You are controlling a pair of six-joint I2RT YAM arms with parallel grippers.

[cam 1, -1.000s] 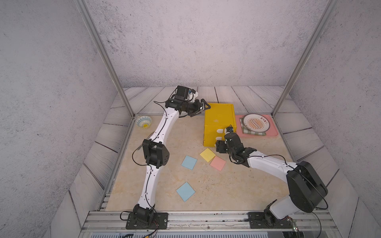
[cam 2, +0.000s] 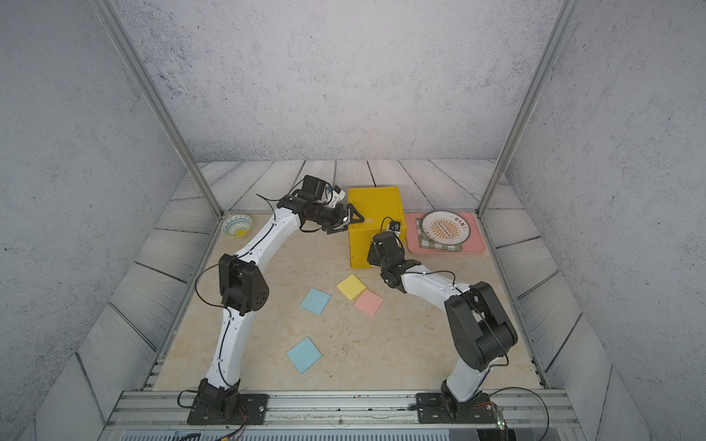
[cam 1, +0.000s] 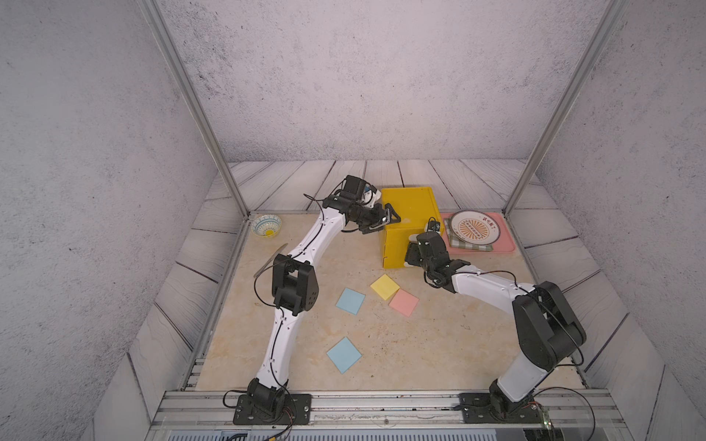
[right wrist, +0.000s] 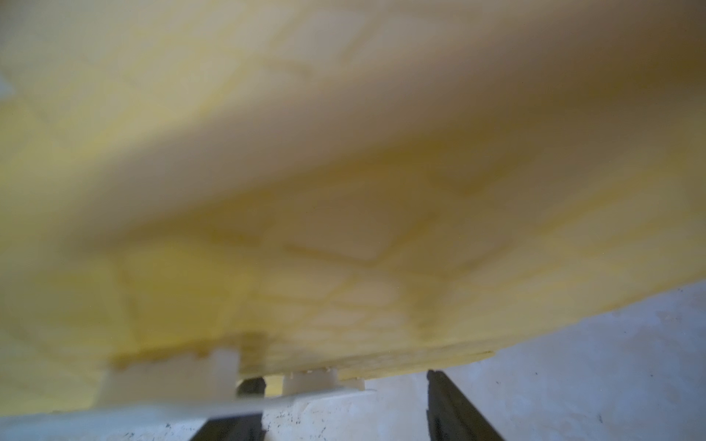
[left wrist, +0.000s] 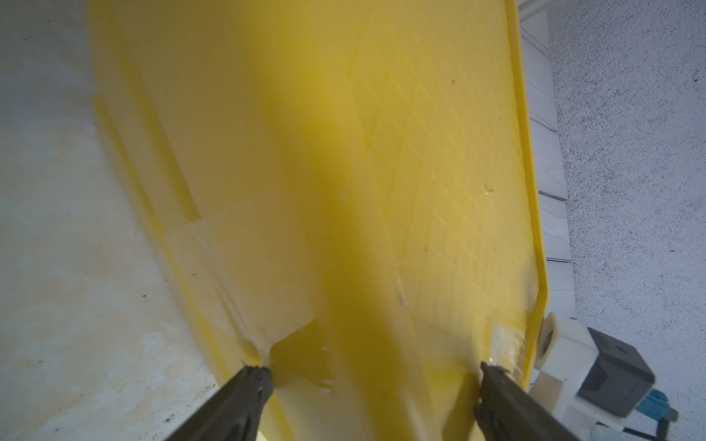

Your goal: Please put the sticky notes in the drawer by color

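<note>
A yellow drawer box [cam 1: 409, 205] stands at the back middle, its front partly hidden by my right arm. My left gripper is open, with its fingers [left wrist: 239, 400] on either side of the box's left upper edge. At the front, my right gripper holds its fingers [right wrist: 452, 408] apart, close to a white handle [right wrist: 309, 382]; contact cannot be judged. On the table lie a yellow note [cam 1: 384, 287], a pink note [cam 1: 403, 302] touching or nearly touching it, and two blue notes, one nearer [cam 1: 344, 355] and one farther [cam 1: 350, 300].
At the back right, a pink tray [cam 1: 504, 239] bears a plate [cam 1: 473, 228] and a checked cloth [cam 1: 470, 244]. A patterned bowl [cam 1: 266, 225] sits at the back left, with a long thin utensil [cam 1: 269, 261] partly behind my left arm. The front right of the table is clear.
My left gripper has moved right and toward the front, onto the box's edge. The right gripper has moved farther back against the front. The box has shifted slightly back and right; the notes have not moved.
</note>
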